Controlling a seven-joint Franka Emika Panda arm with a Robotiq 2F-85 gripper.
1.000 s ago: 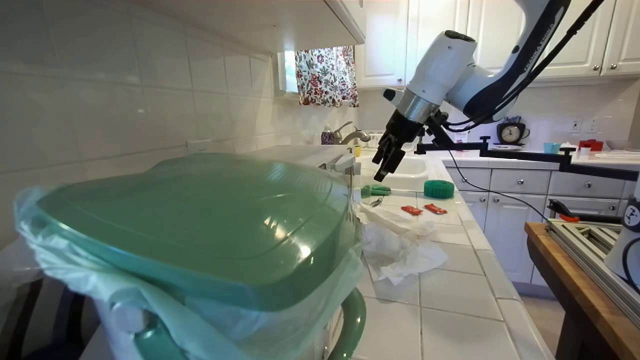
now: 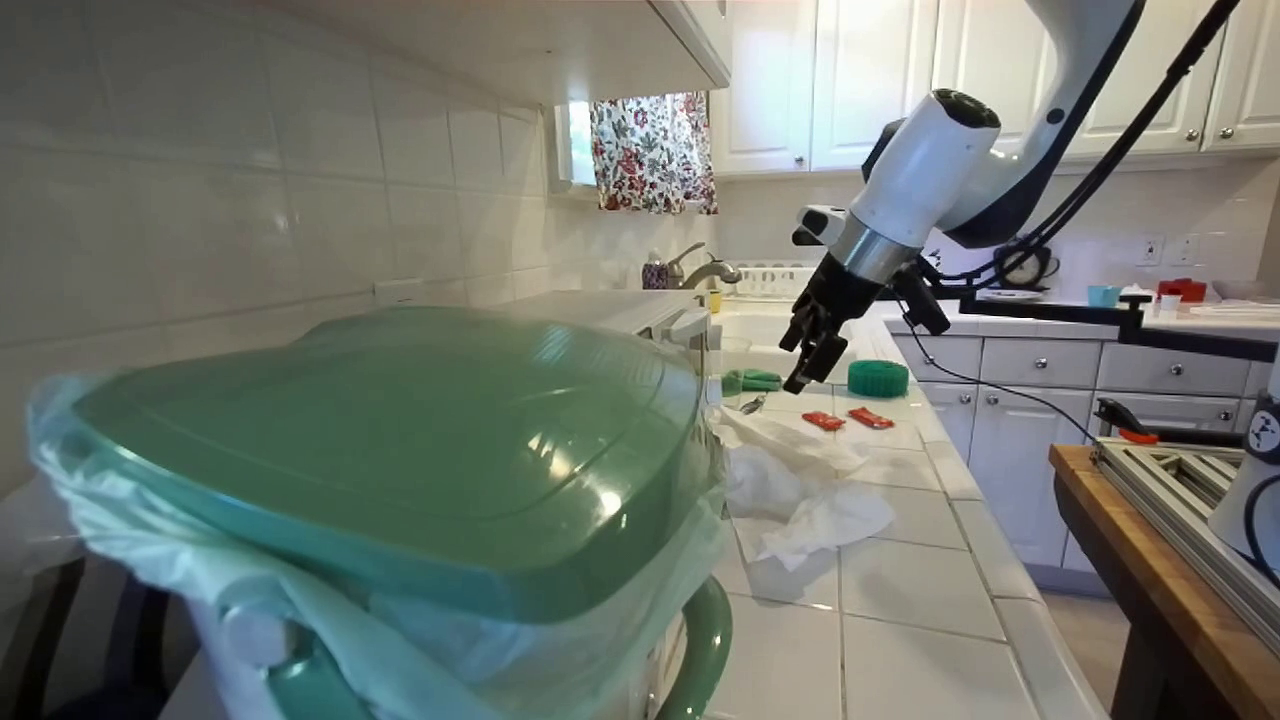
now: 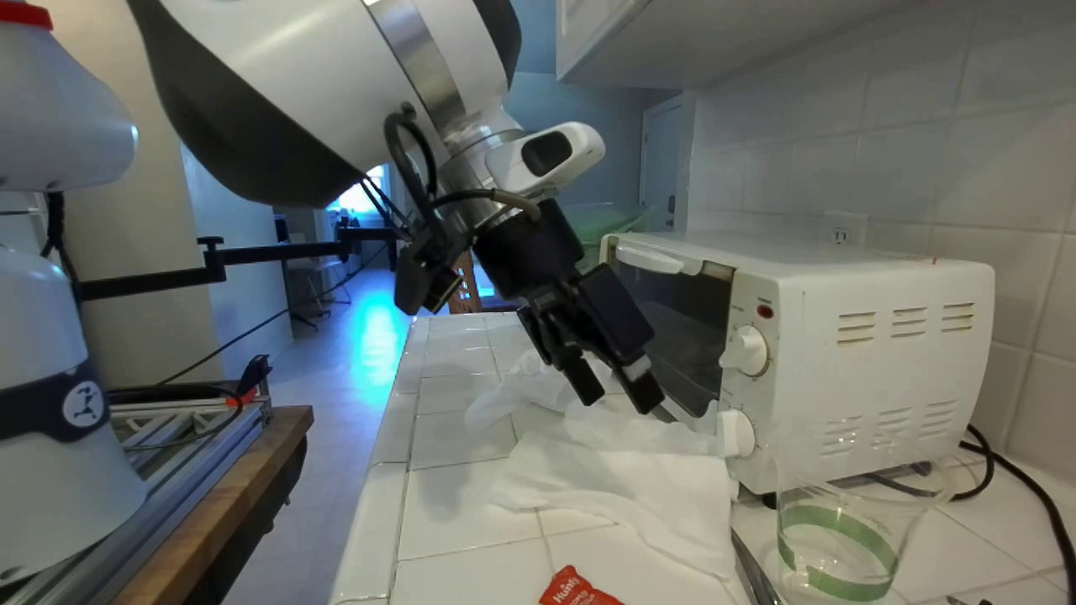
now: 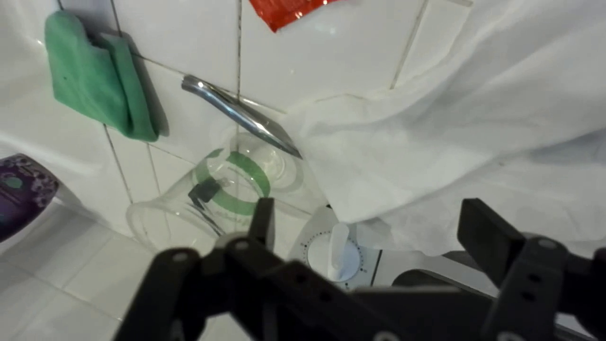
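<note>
My gripper is open, its two fingers wide apart and nothing held. In the second exterior view the gripper (image 3: pixel 617 395) hangs above the counter, in front of the toaster oven (image 3: pixel 888 333). Below it a crumpled white paper sheet (image 3: pixel 630 484) covers part of the tiles. Seen from the wrist, the paper (image 4: pixel 397 153) fills the right side. A clear cup with a green band (image 4: pixel 248 165) lies at an angle in that view, left of the fingers. Close to the paper's edge is a shiny metal utensil (image 4: pixel 244 116), its end at the sheet.
Red packets (image 2: pixel 870 418) and a round green item (image 2: pixel 877 379) sit towards the sink (image 2: pixel 750 330). A folded green cloth (image 4: pixel 93 79) lies by the sink edge. In the first exterior view a large green-lidded bin (image 2: pixel 396 444) fills the foreground. Bare tiles (image 2: pixel 912 600) lie along the counter's front.
The arm has shifted right and lower in the first exterior view, bringing the gripper down nearer the counter. The paper, packets and bin look unmoved.
</note>
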